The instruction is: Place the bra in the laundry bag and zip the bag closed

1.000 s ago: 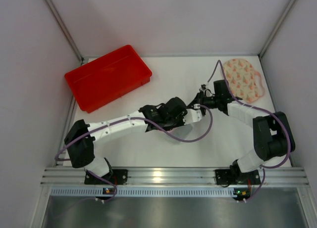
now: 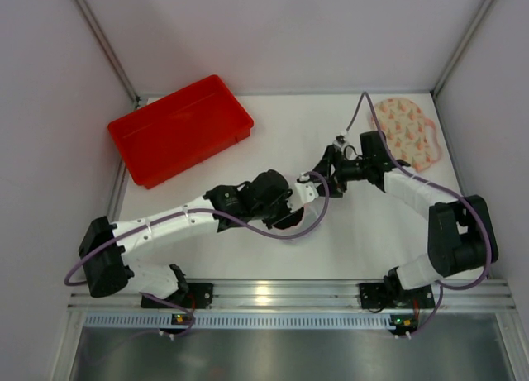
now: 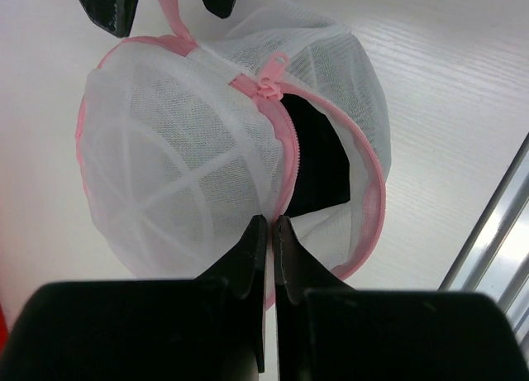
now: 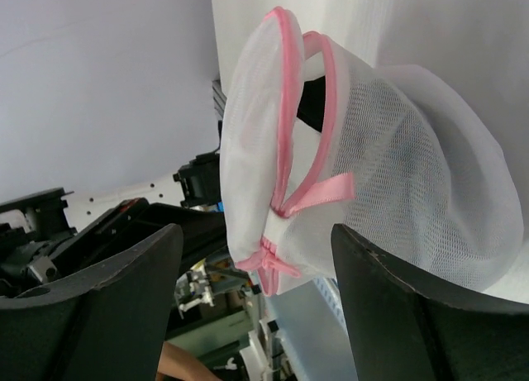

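In the left wrist view, the white mesh laundry bag [image 3: 173, 158] has pink zipper trim, and its mouth is partly open. Through the gap shows the black bra [image 3: 318, 158], mostly hidden by mesh. The pink zipper pull [image 3: 271, 73] lies near the top end of the opening. My left gripper is shut on the bag's pink zipper edge, below that gap. On the other side, my right gripper stands open around the bag's end, with a pink fabric tab [image 4: 269, 265] between its fingers, not clamped.
A red bin [image 2: 182, 133] occupies the back left of the white table. At the back right lies a patterned, peach-coloured round piece [image 2: 407, 133]. Bare table surrounds the bag in front and behind; both arms crowd close over it.
My left arm has drawn back left and slightly toward the front. More of the bag's dark opening shows beside it now. The right arm has barely shifted.
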